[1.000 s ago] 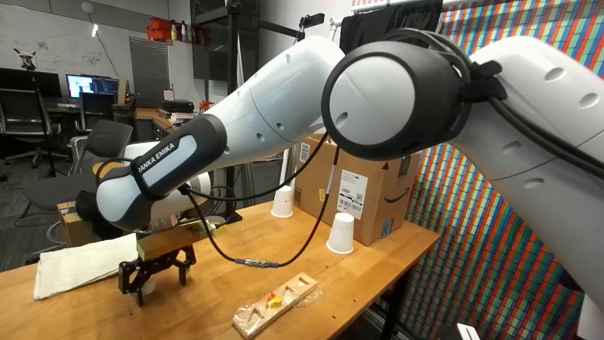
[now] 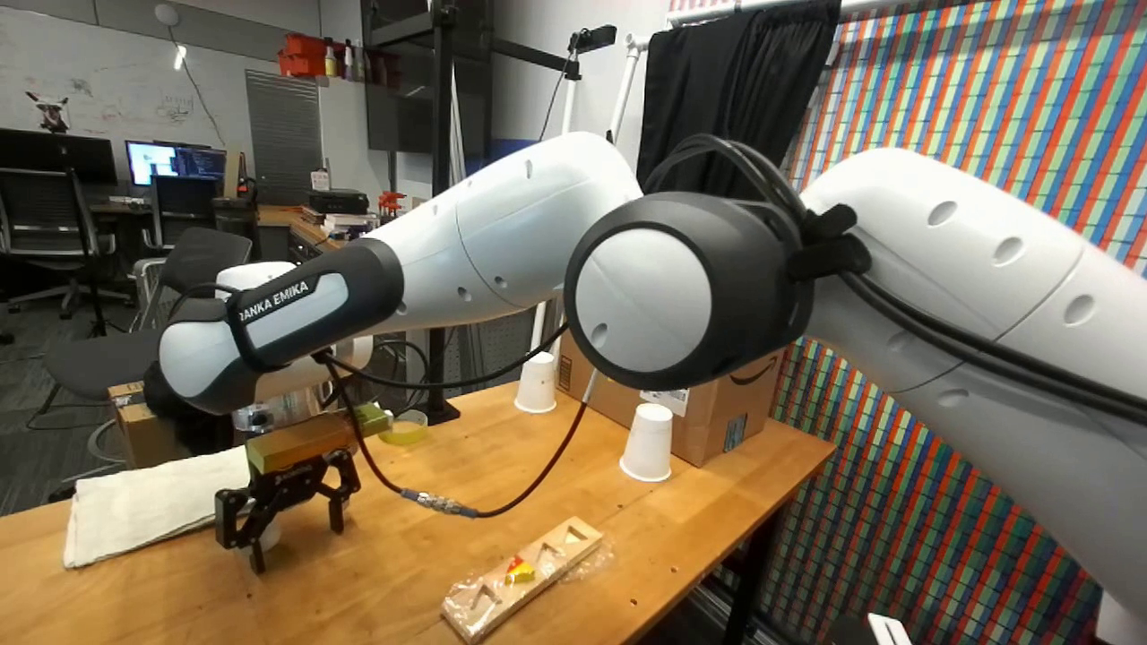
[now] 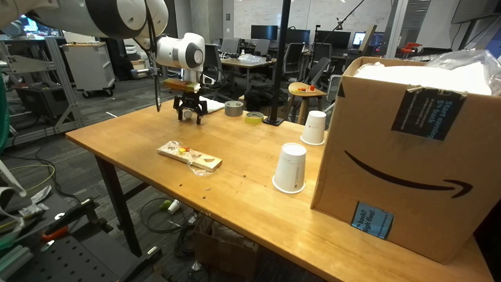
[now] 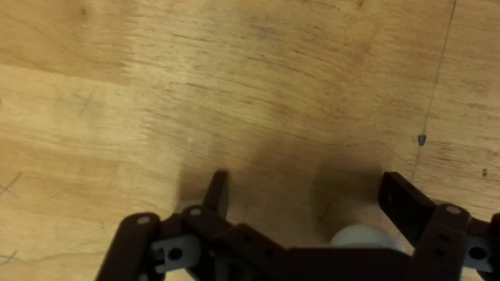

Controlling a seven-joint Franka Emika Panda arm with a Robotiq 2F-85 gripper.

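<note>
My gripper hangs low over the far-left part of the wooden table, its fingers pointing down. Wide apart stand the dark fingers in the wrist view, with bare wood showing between their tips. A small white round object appears within the gripper's outline; in the wrist view its pale top peeks out past the gripper's crossbar, nearer the right finger. The crossbar hides the remainder. Neither finger visibly closes on it, and whether it rests on the table is unclear.
A wooden shape board in clear wrap carries a red-yellow piece. Two upturned white cups stand near a big cardboard box. Behind the gripper lie a folded white cloth, grey tape and yellow tape.
The arm has swung left and its elbow has dropped in exterior view 1. The gripper has shifted slightly left and farther back, the white object showing at nearly the same place relative to it.
</note>
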